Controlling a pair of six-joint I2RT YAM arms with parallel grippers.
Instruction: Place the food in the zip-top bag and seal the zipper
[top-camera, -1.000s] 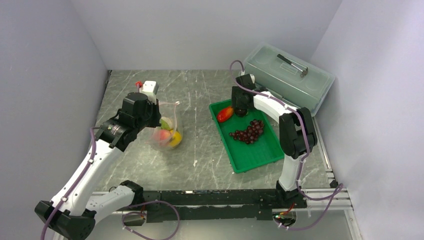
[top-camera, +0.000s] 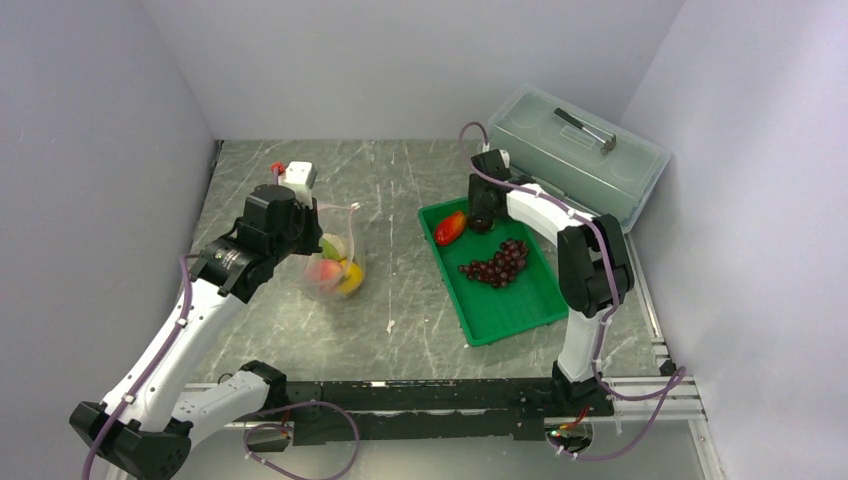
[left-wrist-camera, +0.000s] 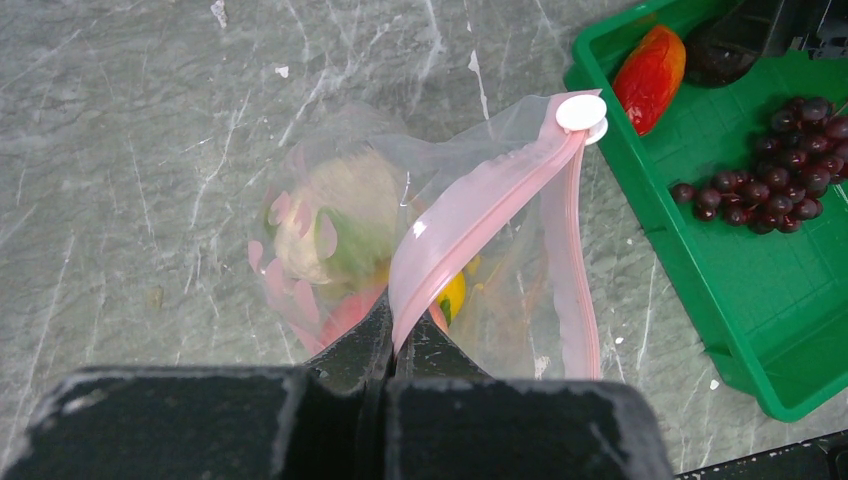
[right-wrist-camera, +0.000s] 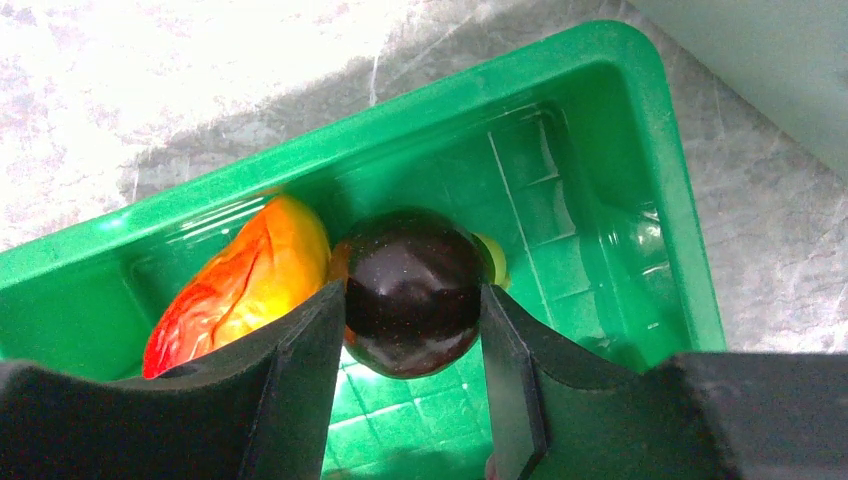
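Observation:
The zip top bag (top-camera: 334, 265) (left-wrist-camera: 480, 230) holds several pieces of food, with yellow, pink and green showing. My left gripper is shut on the bag's pink-zippered edge. In the green tray (top-camera: 510, 320) (right-wrist-camera: 600, 60), my right gripper has its fingertips on either side of a dark round food (right-wrist-camera: 412, 330); whether it grips it firmly I cannot tell. A red-orange pepper-like piece (top-camera: 450, 228) (right-wrist-camera: 235, 285) lies beside it, and a bunch of grapes (top-camera: 495, 268) (left-wrist-camera: 775, 185) lies lower in the tray.
A translucent lidded box (top-camera: 560, 170) with a tool (top-camera: 580, 128) on top stands at the back right, close by the right arm. Bare grey table lies between bag and tray. Walls bound the back and sides.
My right gripper has shifted very slightly over the dark food in the tray. The left arm and bag have not visibly changed.

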